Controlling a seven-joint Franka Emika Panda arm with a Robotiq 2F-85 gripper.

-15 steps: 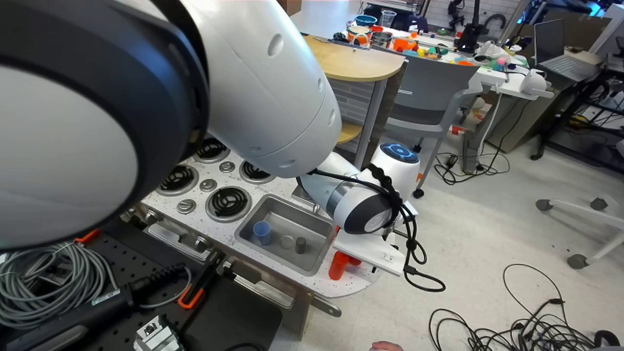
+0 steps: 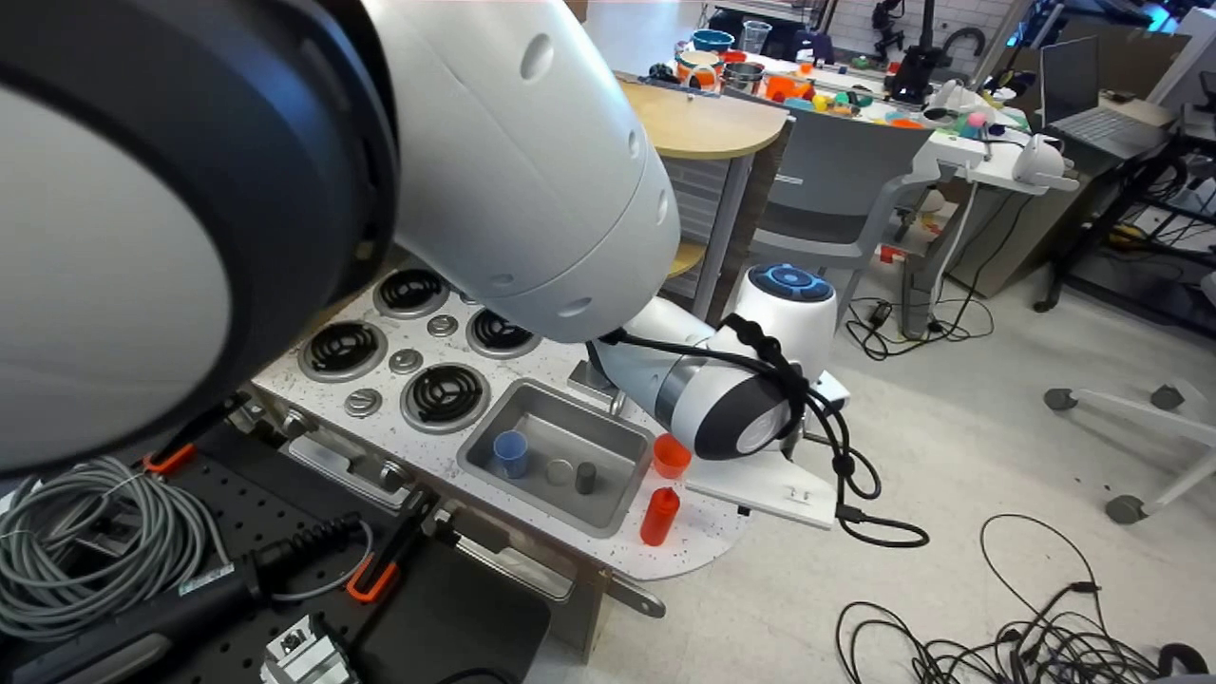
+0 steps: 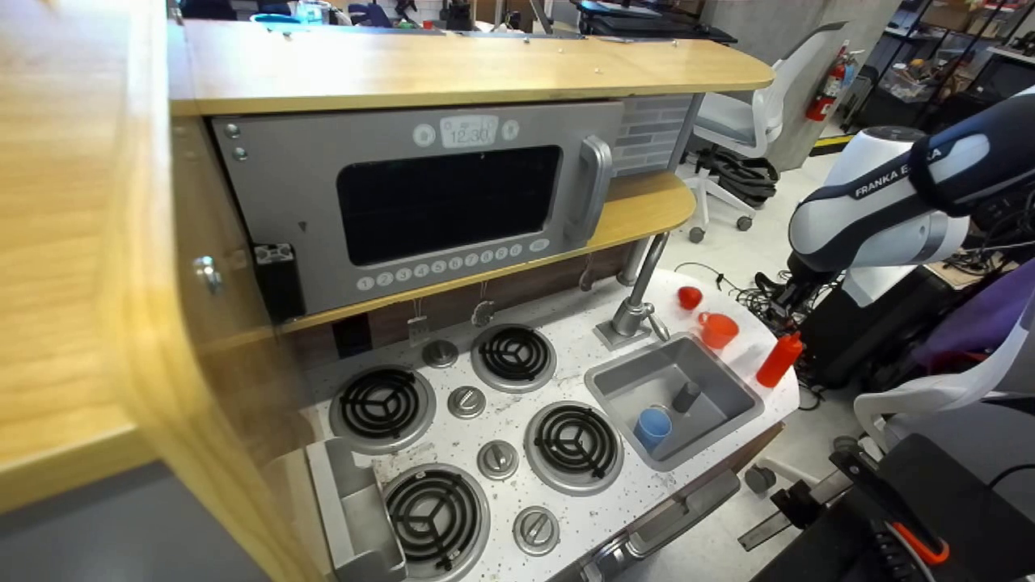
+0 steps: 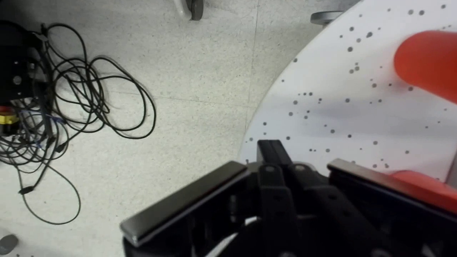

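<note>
In the wrist view my gripper is shut, its fingertips together with nothing between them, over the rounded white counter end. A red round fruit-like thing [image 3: 690, 297] lies on the counter behind the orange-red cup [image 3: 719, 330] in exterior view 2. It does not show in the wrist view, and exterior view 1 does not show it either. The red bottle [image 3: 779, 360] stands upright at the counter's right end. Part of that bottle [image 4: 430, 62] fills the upper right of the wrist view, and the cup [image 4: 422, 184] peeks in below it.
The sink [image 3: 606, 383] holds a blue cup [image 3: 652, 428] and a small dark cylinder [image 3: 686, 396]. A faucet [image 3: 632, 315] rises behind it. Beyond the curved counter edge is open floor with cables [image 4: 96, 85].
The arm has shifted toward the counter's outer edge.
</note>
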